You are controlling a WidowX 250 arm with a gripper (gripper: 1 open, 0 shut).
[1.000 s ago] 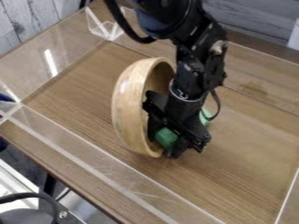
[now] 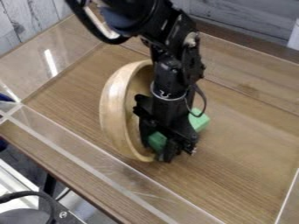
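Note:
My black gripper (image 2: 165, 133) points down at the middle of the table, in and beside a light wooden bowl (image 2: 117, 105) that is tipped up on its side. A green object (image 2: 194, 122) shows behind and beneath the fingers, partly hidden by them. The gripper appears shut on something at the green object, though the fingertips are largely hidden, so exactly what lies between them is hard to see.
The wooden table (image 2: 239, 157) is clear to the right and at the left. Clear plastic panels run along its edges. A pale plank wall stands at the back, and dark equipment (image 2: 30, 210) sits off the lower left edge.
The arm, gripper and tipped bowl have shifted a little to the left over the last second, with the upper arm moving most. The green object remains under the fingers.

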